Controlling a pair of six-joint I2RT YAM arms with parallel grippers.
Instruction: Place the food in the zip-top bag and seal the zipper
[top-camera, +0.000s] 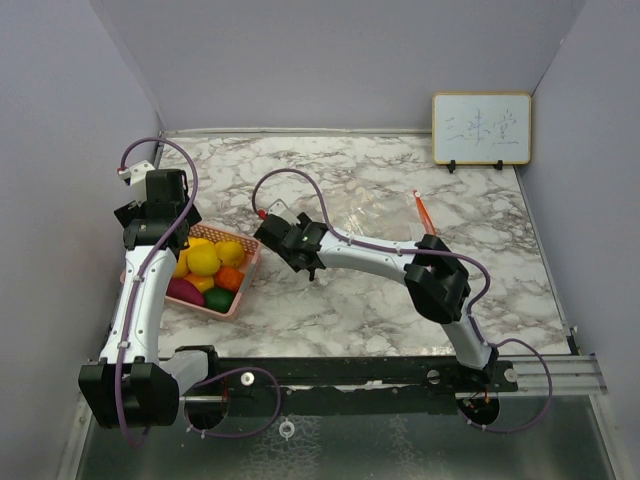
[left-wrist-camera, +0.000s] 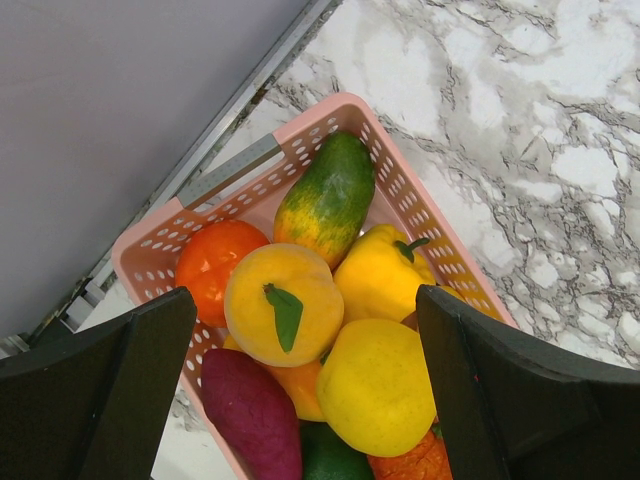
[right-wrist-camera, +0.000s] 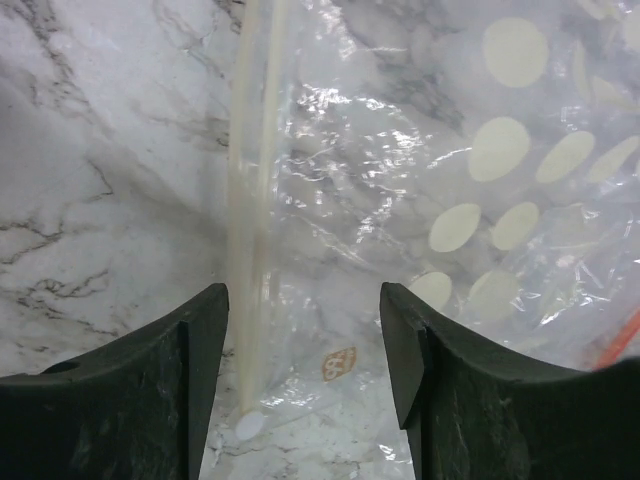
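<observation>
The clear zip top bag (top-camera: 370, 215) lies on the marble table right of the basket, an orange strip (top-camera: 424, 213) along its far right edge. A pale band (right-wrist-camera: 258, 180) runs down the bag's left side in the right wrist view. My right gripper is over one end of the bag with its fingers apart; the clear film shows beyond and between them. At the left, my open left gripper hangs over the pink basket (left-wrist-camera: 425, 205). Inside are a yellow peach with a leaf (left-wrist-camera: 262, 325), a green-yellow papaya (left-wrist-camera: 325, 195) and a purple sweet potato (left-wrist-camera: 250, 415).
The basket also holds a tomato (left-wrist-camera: 213, 265) and a yellow pepper (left-wrist-camera: 375, 280). A framed whiteboard (top-camera: 482, 128) stands at the back right. Bare table (top-camera: 340, 310) spreads in front of the bag, and grey walls flank both sides.
</observation>
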